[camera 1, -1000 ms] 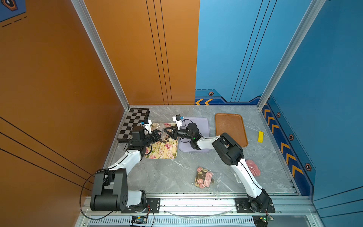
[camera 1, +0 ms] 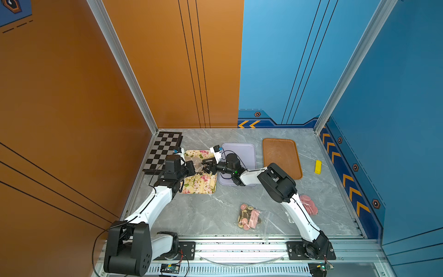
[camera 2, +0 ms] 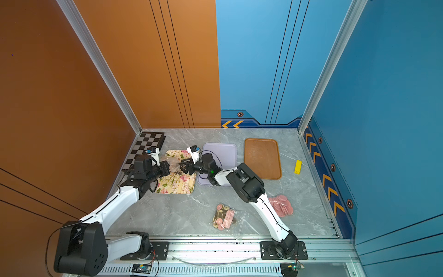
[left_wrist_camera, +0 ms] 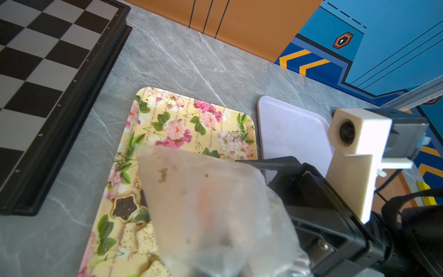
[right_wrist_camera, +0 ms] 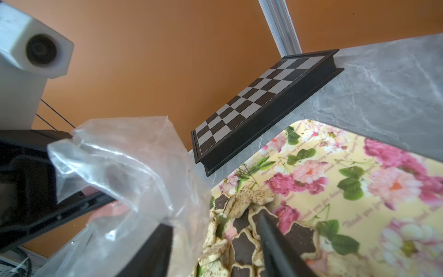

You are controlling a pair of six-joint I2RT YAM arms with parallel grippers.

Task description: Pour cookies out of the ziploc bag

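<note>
My left gripper [camera 1: 189, 169] and my right gripper [camera 1: 206, 165] face each other over the floral tray [camera 1: 198, 184]. Between them is the crumpled translucent ziploc bag [left_wrist_camera: 207, 207], filling much of both wrist views. The left gripper appears shut on the bag, though its fingertips are hidden. The right gripper is part open, its blurred fingers low beside the bag. Star cookies [right_wrist_camera: 244, 247], some chocolate-centred, lie on the floral tray under the bag.
A chessboard [camera 1: 161, 150] lies back left. A lilac tray [camera 2: 219, 152] and brown tray [camera 1: 281, 157] are to the right, with a yellow block [camera 1: 318, 167]. A bag of cookies [camera 1: 249, 217] lies at the front; pink items [camera 2: 281, 205] lie front right.
My left arm has shifted, its elbow lower in the top left view and the gripper slightly moved. My right gripper has dipped a little.
</note>
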